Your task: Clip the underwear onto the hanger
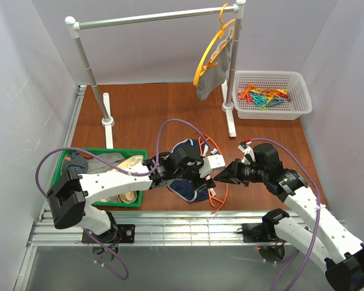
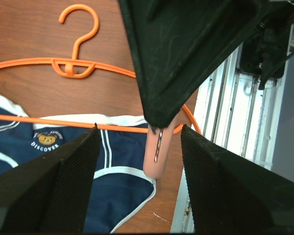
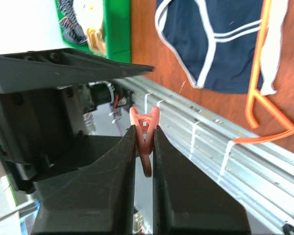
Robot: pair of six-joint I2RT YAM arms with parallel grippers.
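Navy underwear with white trim (image 2: 120,196) lies on the board, with an orange hanger (image 2: 77,62) across it. My right gripper is shut on a pink clothespin (image 2: 154,161), which it holds over the hanger's bottom bar in the left wrist view. My left gripper is open around the pin, its fingers apart from it on either side. In the top view the two grippers meet over the garment's right side, partly hiding it.
A green bin of clothes (image 1: 138,204) is at front left, a white basket of clothespins (image 1: 300,97) at back right. A rack (image 1: 151,18) stands behind, with a grey garment (image 1: 210,79) on a yellow hanger. The metal front edge is close below the grippers.
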